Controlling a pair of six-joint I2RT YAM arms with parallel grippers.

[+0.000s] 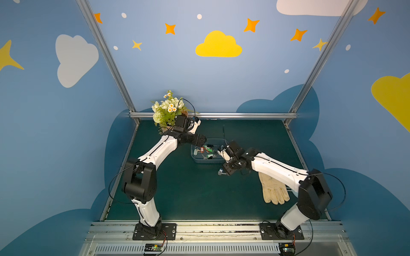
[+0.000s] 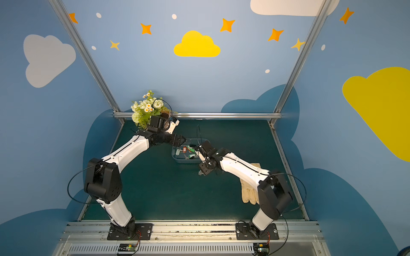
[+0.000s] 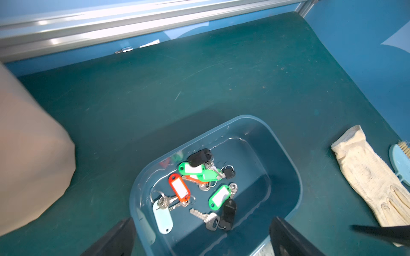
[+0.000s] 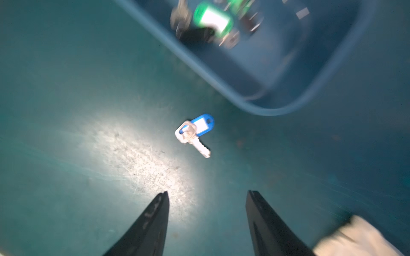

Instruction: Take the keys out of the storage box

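Note:
The blue-grey storage box (image 3: 281,162) holds several keys with coloured tags, among them a red tag (image 3: 179,187) and a green tag (image 3: 220,197). A key with a blue tag (image 4: 200,125) lies on the green floor just outside the box's front, in the right wrist view. My left gripper is open above the box, nothing between its fingers. My right gripper hangs above the floor beside that loose key, fingers apart and empty.
A flower pot (image 1: 168,106) stands at the back left. A beige glove (image 1: 273,187) lies at the right, with a brush (image 3: 399,157) beside it. The back right and front left floor are clear.

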